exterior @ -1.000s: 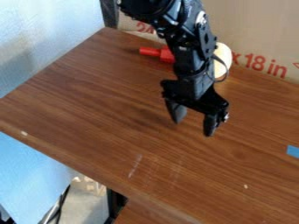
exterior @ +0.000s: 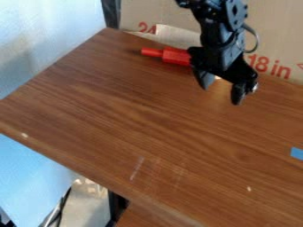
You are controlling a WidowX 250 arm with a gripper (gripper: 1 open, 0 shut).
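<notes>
My black gripper (exterior: 221, 89) hangs over the back right of the wooden table, fingers pointing down and standing apart, with nothing visible between them. Behind it, near the table's back edge, a red object with a narrow handle (exterior: 166, 55) lies on its side, partly hidden by the arm. A pale roll-like object (exterior: 174, 35) sits behind the red one, also partly covered by the arm.
Cardboard (exterior: 277, 35) with red printing stands along the back. A small piece of blue tape (exterior: 296, 153) is at the right. The middle and front of the table are clear; its left edge drops away.
My gripper has moved back and up in the view, toward the cardboard and slightly right, uncovering more of the table. The red object appears to lie where it was.
</notes>
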